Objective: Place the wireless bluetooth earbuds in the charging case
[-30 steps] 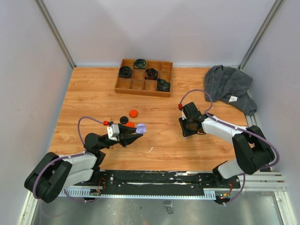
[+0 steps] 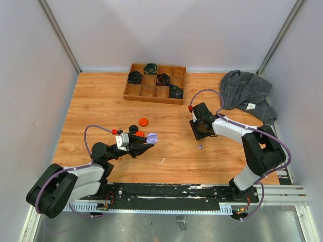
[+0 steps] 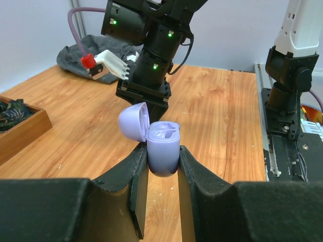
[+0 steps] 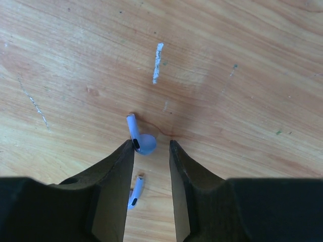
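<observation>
My left gripper is shut on the lilac charging case (image 3: 162, 148), held upright with its lid (image 3: 133, 122) open; in the top view the case (image 2: 152, 138) is left of centre. My right gripper is low over the wood, a lilac earbud (image 4: 145, 143) between its fingertips. A second earbud (image 4: 135, 193) lies on the table, partly behind a finger in the right wrist view, and appears as a small lilac piece (image 2: 200, 146) in the top view.
A wooden compartment box (image 2: 132, 89) with dark bundles is at the back, a grey cloth (image 2: 242, 88) at back right. Red and black discs (image 2: 144, 122) lie near the left arm. The centre table is mostly clear.
My right arm has moved slightly back and left, uncovering the lilac piece on the table in the top view. The left arm and case are unchanged.
</observation>
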